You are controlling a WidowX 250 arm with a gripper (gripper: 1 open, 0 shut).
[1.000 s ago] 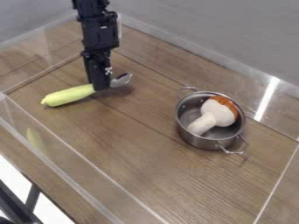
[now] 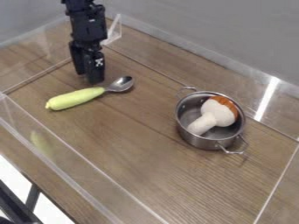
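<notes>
The black gripper [image 2: 87, 66] hangs open at the upper left, just above and behind a spoon with a thick yellow-green handle [image 2: 75, 98] lying on the wooden table. The spoon's metal bowl [image 2: 119, 84] lies at its yellow-green handle's right end, facing up. At the right, a steel pot [image 2: 184, 118] with two handles holds a white object with an orange-brown top [image 2: 215, 114], shaped like a mushroom.
The wooden table [image 2: 140, 175] is clear in front and in the middle between spoon and pot. Pale walls border it at the back and left, with a clear rail along the near left edge.
The gripper has risen and drawn back to the left, away from the spoon. The spoon sits slightly further right than a second ago.
</notes>
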